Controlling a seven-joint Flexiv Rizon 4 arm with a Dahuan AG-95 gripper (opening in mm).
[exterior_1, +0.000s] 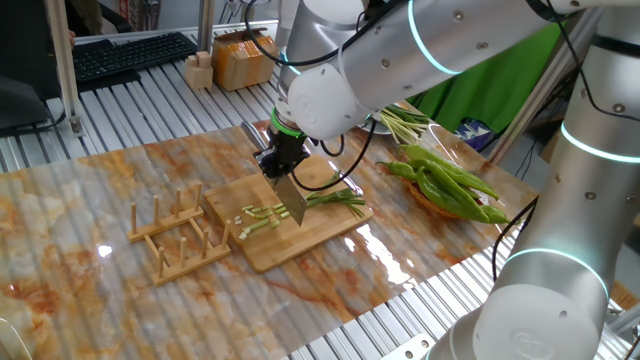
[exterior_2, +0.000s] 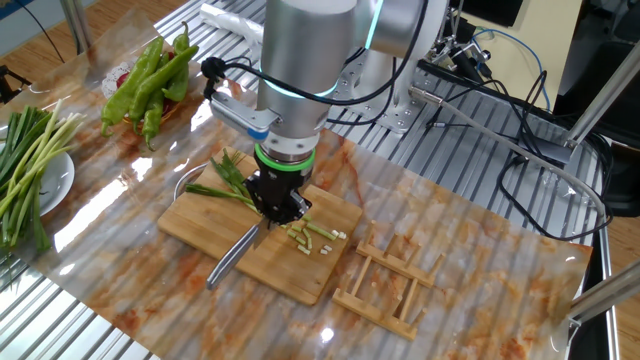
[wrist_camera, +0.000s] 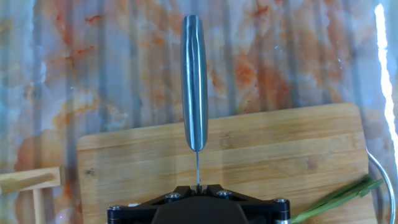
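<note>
My gripper (exterior_1: 280, 162) is shut on a kitchen knife (exterior_1: 291, 200), whose wide blade points down over the wooden cutting board (exterior_1: 275, 252). In the wrist view the knife's metal handle (wrist_camera: 194, 81) sticks out ahead of the fingers, above the board's edge. Green onions (exterior_1: 340, 197) lie across the board, their leafy ends to the right in exterior view 1. Cut pale pieces (exterior_2: 328, 234) are scattered beside the stalks. Whether the blade's lower edge touches the onions or the board cannot be made out.
A wooden peg rack (exterior_1: 187, 266) stands close to the board's left side. On the other side are a basket of green peppers (exterior_1: 445, 185) and a plate (exterior_2: 57, 180) with more green onions. Open marbled tabletop (exterior_1: 70, 250) stretches left of the rack.
</note>
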